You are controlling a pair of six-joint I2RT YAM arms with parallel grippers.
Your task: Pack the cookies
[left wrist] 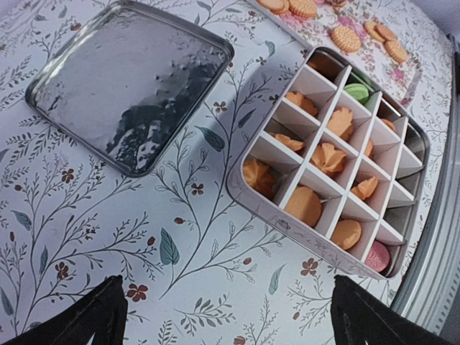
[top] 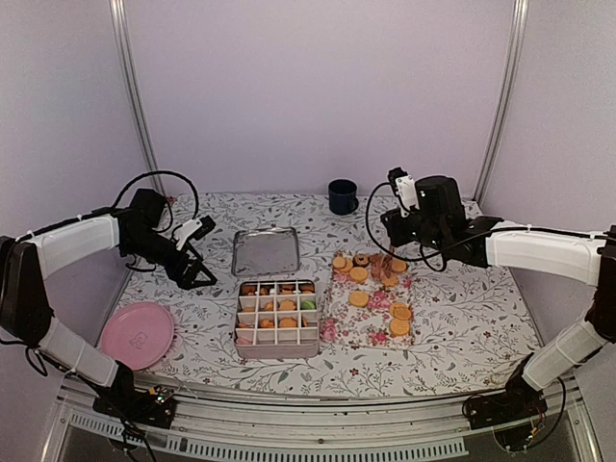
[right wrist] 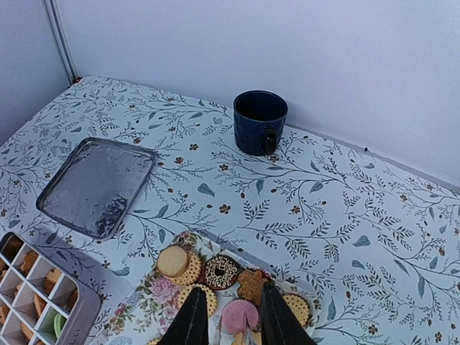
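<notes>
My right gripper is shut on what looks like slender pinkish tongs (top: 389, 262), which reach down over the back of the flowered mat (top: 341, 322). Around and below its fingers lie a brown cookie (right wrist: 252, 286), a sprinkled dark ring cookie (right wrist: 220, 272), a pink round cookie (right wrist: 239, 309) and several pale ones. Whether the tongs touch a cookie is unclear. Many cells of the divided box (left wrist: 248, 194) hold cookies, one of them a green one (left wrist: 357, 92). My left gripper is open and empty, above bare cloth left of the box.
Behind the box lies an empty metal tray (top: 266, 252). A dark blue mug (right wrist: 260, 122) stands behind the mat, and a pink plate (top: 138, 335) rests at the front left. Patterned cloth is clear to the right of the mat.
</notes>
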